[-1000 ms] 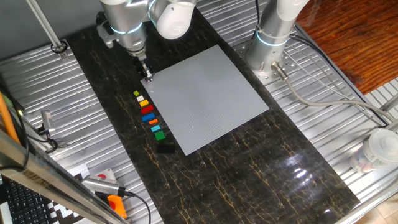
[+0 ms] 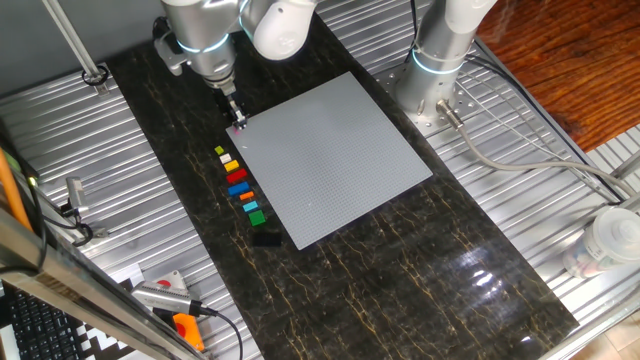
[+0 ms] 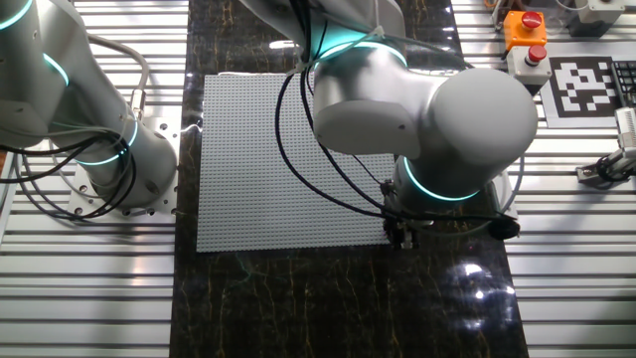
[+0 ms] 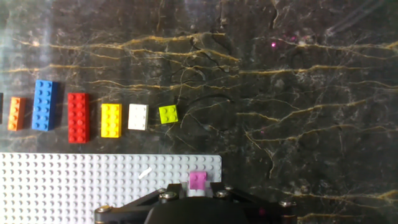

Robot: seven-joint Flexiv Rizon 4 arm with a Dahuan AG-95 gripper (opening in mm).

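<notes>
A small pink brick [image 4: 198,179] shows at the bottom of the wrist view, over the grey baseplate [image 4: 81,180] close to its corner. My gripper is right at this brick, one dark finger on each side. Whether the pads press on it or stand slightly apart cannot be made out, nor whether the brick is seated on the studs. In exterior view 1 the gripper [image 2: 239,124] points down at the baseplate's far left corner. The arm hides most of the gripper in exterior view 2.
Beside the baseplate lies a row of loose bricks, among them lime [image 4: 168,114], white [image 4: 138,117], yellow [image 4: 111,121], red [image 4: 78,118], blue [image 4: 43,105] and orange [image 4: 16,114]. My arm's base [image 2: 428,85] stands beyond the plate. The dark tabletop [image 2: 400,285] in front is clear.
The gripper has shifted very slightly at the baseplate's corner, and the arm above it has barely moved. The loose bricks and the plate stay where they were.
</notes>
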